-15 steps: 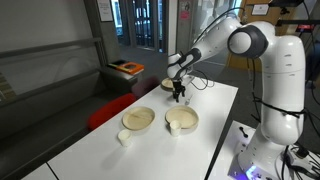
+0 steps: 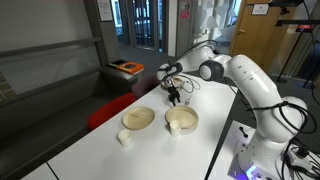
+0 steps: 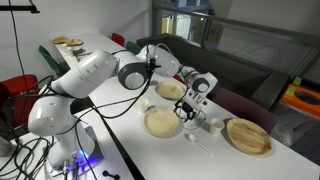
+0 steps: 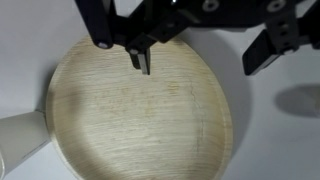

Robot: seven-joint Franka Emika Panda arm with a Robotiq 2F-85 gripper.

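Note:
My gripper stands open, its dark fingers (image 4: 143,60) wide apart with nothing between them. In the wrist view a round wooden plate (image 4: 140,125) lies below, under the left finger. A white cup (image 4: 20,140) is cut by the left edge. Exterior view 1 has the gripper (image 2: 175,98) above the far part of the white table, beyond two light wooden plates, one on the left (image 2: 139,119) and one on the right (image 2: 188,116). White cups stand near them, one left (image 2: 125,136) and one right (image 2: 175,128). In exterior view 2 the gripper (image 3: 186,109) hangs between two plates.
A further round plate (image 2: 168,83) lies at the table's far end. Dark red seats (image 2: 112,108) run along the table's side. In exterior view 2 a small white item (image 3: 193,137) lies on the table between the plates. The near left tabletop is bare.
In exterior view 1 the arm has stretched out and swung left, and the gripper has shifted slightly left. Plates and cups have stayed where they were.

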